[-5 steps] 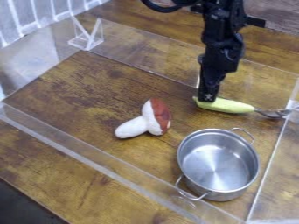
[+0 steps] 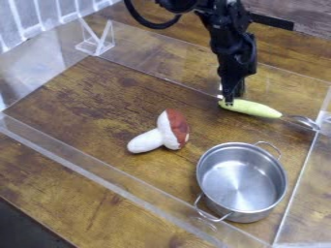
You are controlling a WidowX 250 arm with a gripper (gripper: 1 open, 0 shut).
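Observation:
My black gripper is lowered at the upper middle right, its fingertips just above the left end of a pale yellow-green, elongated object; it looks shut, with nothing clearly between its fingers. A metal utensil, perhaps a spoon, lies at that object's right end. A steel pot with two handles stands at the lower right. Left of centre lies a white object with a red-and-white piece at its upper end.
Clear plastic borders surround the wooden table, with a small clear bracket at the upper left. The left part of the table is otherwise clear.
My gripper has shifted a little left over the last second. The pale object and the utensil have moved slightly, the object's left end rising a little in view.

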